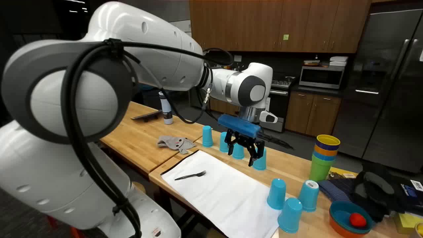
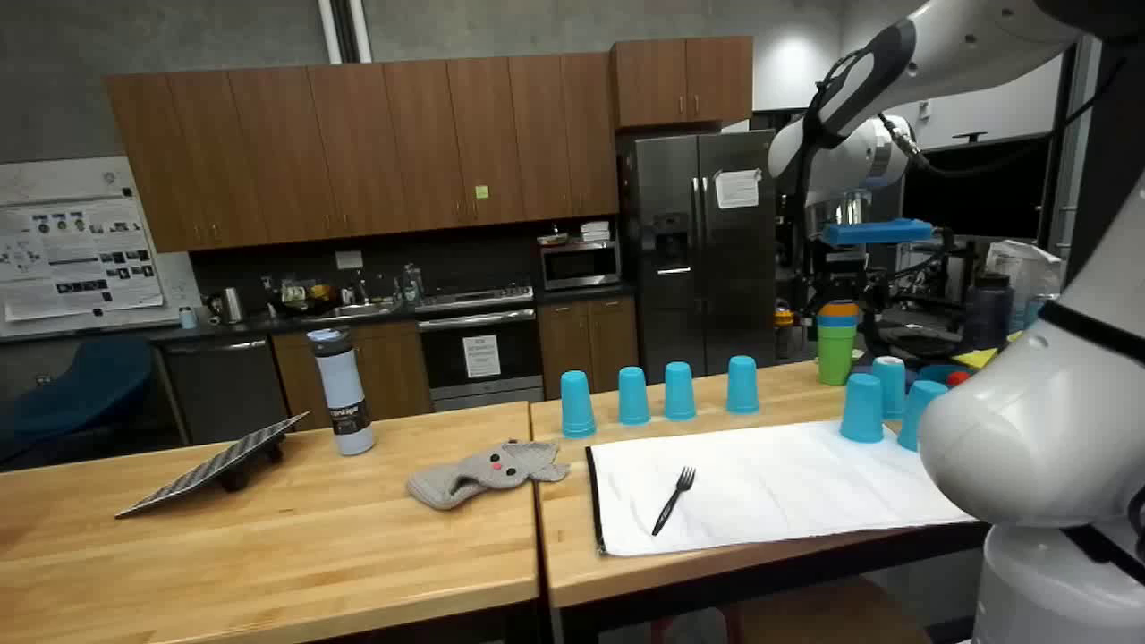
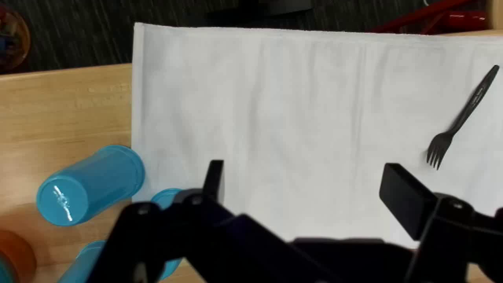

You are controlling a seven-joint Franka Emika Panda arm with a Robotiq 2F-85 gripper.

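Observation:
My gripper is open above the white cloth, its two black fingers wide apart and nothing between them. On that cloth lies a black fork, to the right of my fingers in the wrist view. Several blue cups stand upside down: a row along the table's far side, among them an end cup, and a cluster near the cloth's right end, including a front cup. One cup of the cluster shows left of my fingers. Part of the cluster is hidden behind the gripper in the wrist view.
A stack of colored cups, a teal bowl holding a red ball, and dark bags crowd the right end. Leftward are a grey plush cloth, a bottle and a tilted flat panel. Much of the white cloth is clear.

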